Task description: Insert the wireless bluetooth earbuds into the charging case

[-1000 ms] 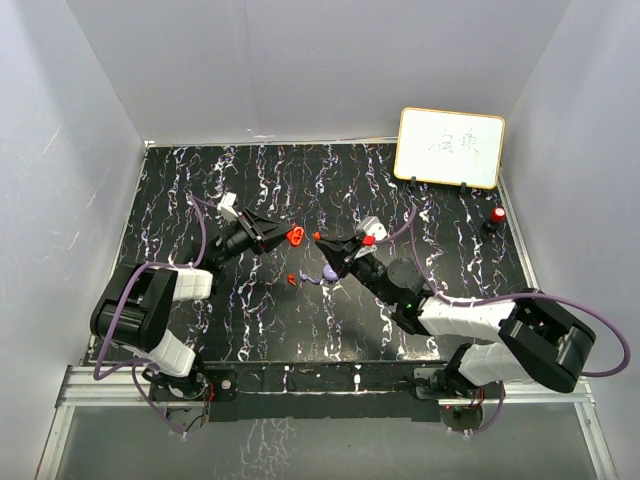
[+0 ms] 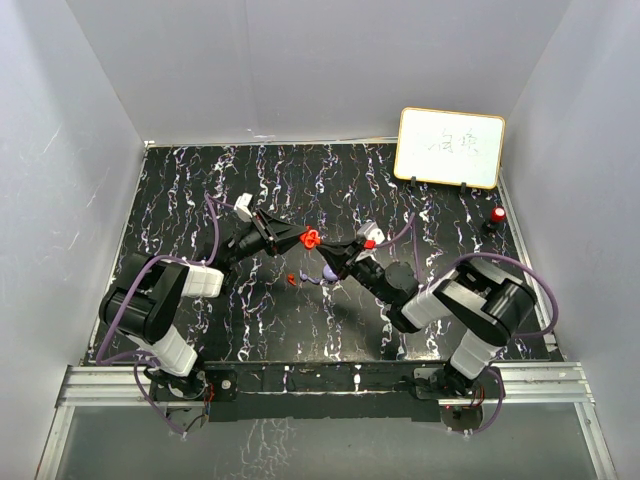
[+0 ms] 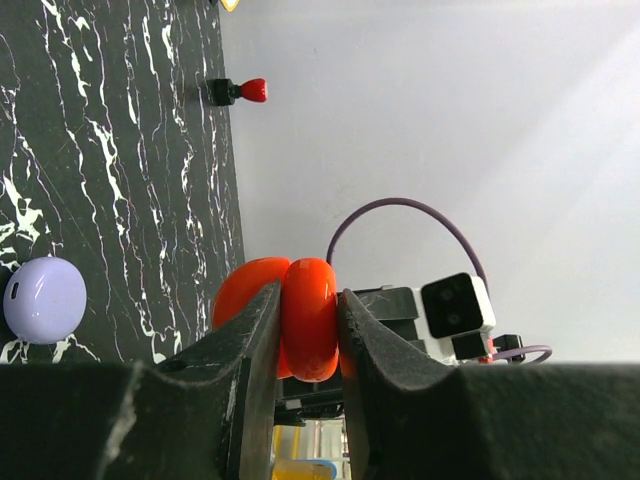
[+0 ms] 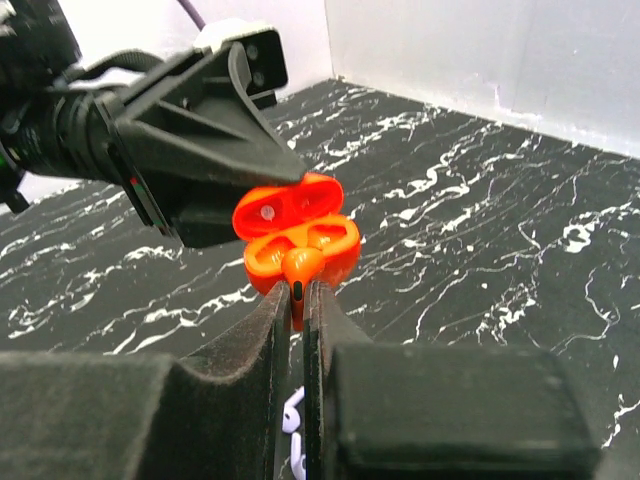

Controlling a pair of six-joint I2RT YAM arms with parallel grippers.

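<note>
Raised above the table is the red charging case (image 4: 255,258), lid open, with my left gripper shut on it. In the right wrist view its hollows face my right gripper, which is shut on a red earbud (image 4: 302,265). That earbud overlaps the near edge of the case in this view; whether it touches cannot be made out. No earbud shows seated in the hollows. Another red earbud (image 2: 291,279) lies on the table below the grippers.
A closed purple case (image 3: 45,300) and purple earbuds (image 4: 292,420) lie on the black marbled table. At the back right stand a whiteboard (image 2: 450,148) and a red-topped object (image 2: 496,215). Much of the table is bare.
My left gripper has moved right with the red case, closing the gap to the earbud in my right gripper. The right arm's elbow has swung inward. Both grips have stayed shut.
</note>
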